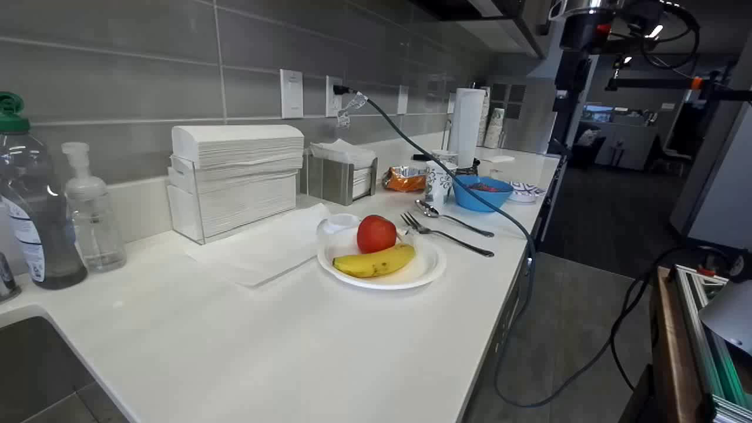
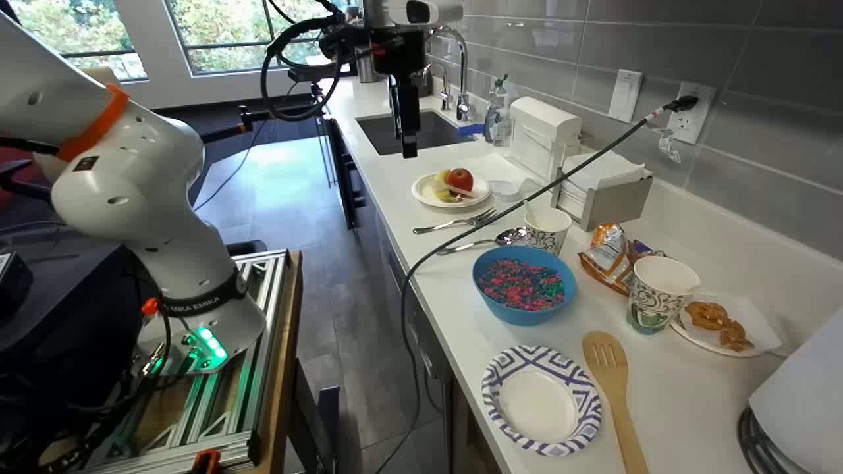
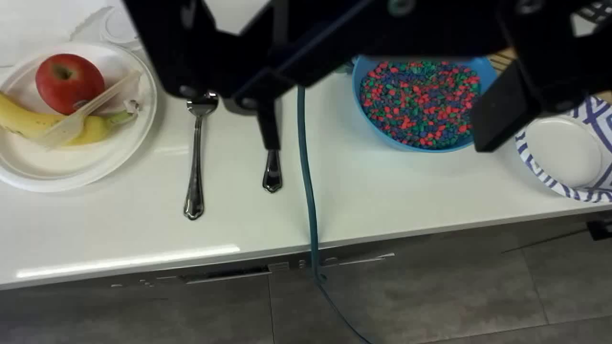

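Observation:
My gripper is open, its two fingers wide apart and nothing between them. In exterior view 2 the gripper (image 2: 408,150) hangs high above the counter; in exterior view 1 only part of the arm's end shows at the upper right. A white plate (image 1: 430,274) carries a red apple (image 1: 376,234) and a yellow banana (image 1: 375,261). Across the banana lies a clear plastic utensil (image 3: 92,109). A metal fork (image 2: 454,224) and a metal spoon (image 2: 482,243) rest beside the plate. Further along stands a blue bowl (image 2: 519,316) of coloured pebbles.
A cable (image 2: 506,214) slants over the counter from the wall outlet. Patterned paper plate (image 2: 496,422), wooden spatula (image 2: 616,379), paper cups (image 2: 660,288), snack bag (image 2: 608,261) and napkin holders (image 1: 236,180) occupy the counter. In exterior view 1 its near stretch beside the sink is bare.

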